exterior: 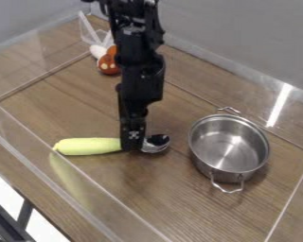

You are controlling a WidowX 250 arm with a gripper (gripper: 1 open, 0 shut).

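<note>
My black gripper (pixel 133 137) reaches down at the centre, low over the wooden table, at the spot where the pale yellow-green handle (pixel 84 146) and metal bowl of a spoon (pixel 155 144) meet. The spoon's bowl lies just right of my fingertips; its yellow-green handle is plainly visible to the left of them. The gripper appears open; whether the fingertips touch the spoon is unclear.
A steel pot (pixel 229 146) with two handles stands to the right. An orange-brown round object (pixel 109 64) and a white item (pixel 95 38) sit at the back left. Walls bound the rear; the front middle is clear.
</note>
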